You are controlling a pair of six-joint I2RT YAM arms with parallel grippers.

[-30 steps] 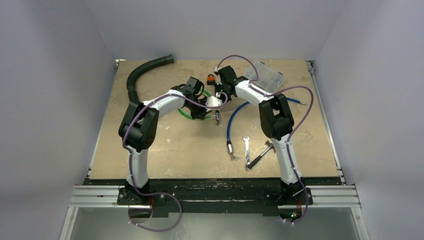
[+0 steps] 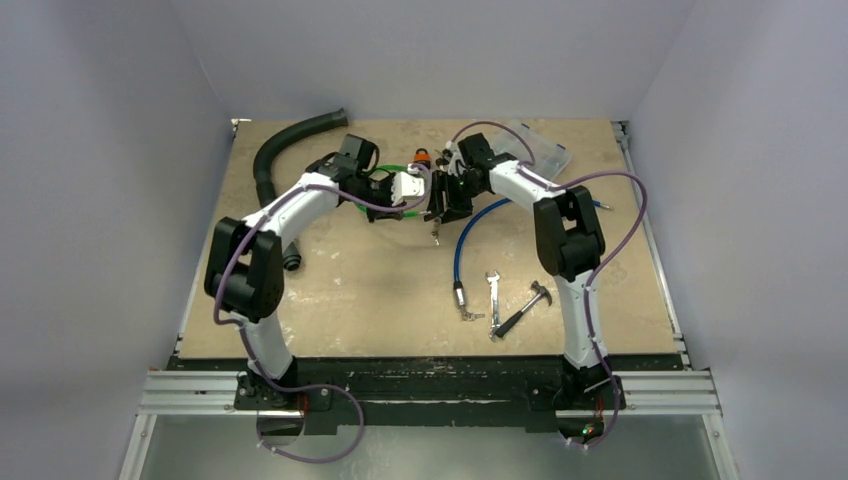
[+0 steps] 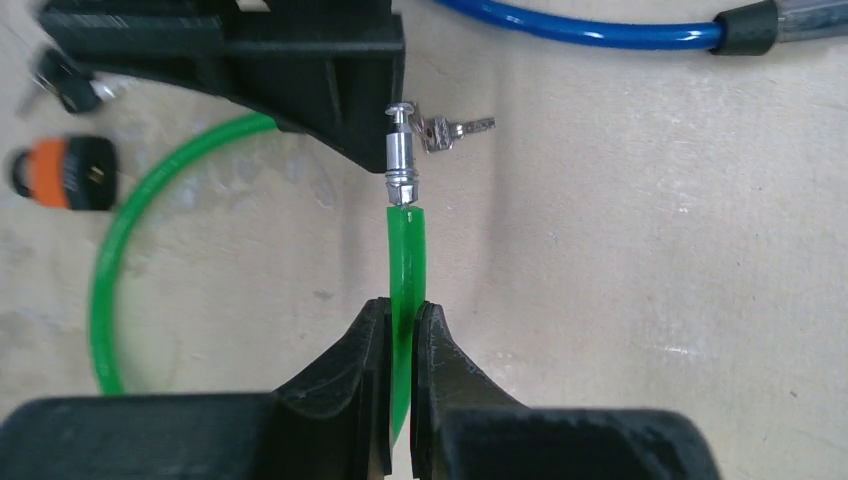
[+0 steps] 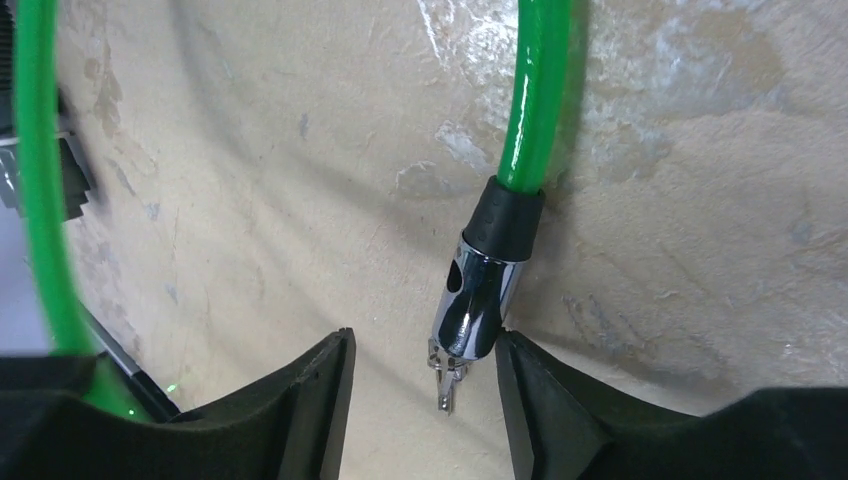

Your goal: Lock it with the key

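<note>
A green cable (image 3: 407, 245) is clamped in my left gripper, with its silver pin tip (image 3: 400, 165) sticking out ahead of the fingers. Its other end carries a chrome lock barrel (image 4: 478, 300) with a black collar; a small key (image 4: 446, 390) projects from the barrel's end. My right gripper is open, with the barrel's end beside its right finger (image 4: 515, 365); whether they touch I cannot tell. In the left wrist view the key shows just beyond the pin tip, while the right gripper's dark fingers hide the barrel.
A blue cable lock (image 2: 459, 260) lies to the right, near a wrench (image 2: 494, 298) and a hammer (image 2: 522, 311). An orange-black fitting (image 2: 422, 157) and a clear case (image 2: 530, 150) sit at the back. A dark hose (image 2: 268, 160) curves at left; the front-left table is clear.
My left gripper has drawn back to the left, keeping the green cable. The right gripper has come forward and now covers the lock barrel in the top view.
</note>
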